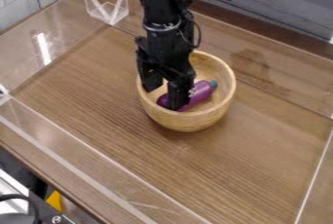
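Observation:
A light wooden bowl (200, 119) sits on the wooden table (92, 140) near the middle. A purple eggplant-like object (201, 93) lies tilted inside it, partly hidden by the gripper. My black gripper (166, 92) hangs down into the bowl from above, its fingers over and beside the purple object at the bowl's left half. It looks open; whether a finger touches the object is unclear.
The table is mostly clear to the left, front and right of the bowl. Walls or raised edges border it at the back and right. A dark cable shows at the bottom left.

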